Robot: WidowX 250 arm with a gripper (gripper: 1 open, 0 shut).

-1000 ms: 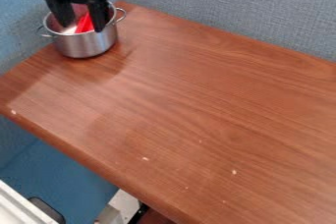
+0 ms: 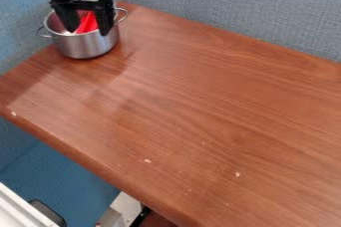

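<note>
A steel pot [image 2: 83,43] with two loop handles stands at the back left corner of the wooden table. Something red [image 2: 88,22] is inside it, partly hidden. My black gripper [image 2: 83,20] is over and partly in the pot, its fingers open, around or just above the red thing; whether they touch it cannot be seen.
The rest of the wooden table [image 2: 213,121] is clear. Blue-grey padded walls [image 2: 240,12] border the back and left. A white object [image 2: 19,213] lies beyond the table's front left edge, at the bottom of the view.
My gripper has shifted and turned slightly over the pot in the last second, and the red thing shows differently between its fingers. The pot stands where it was.
</note>
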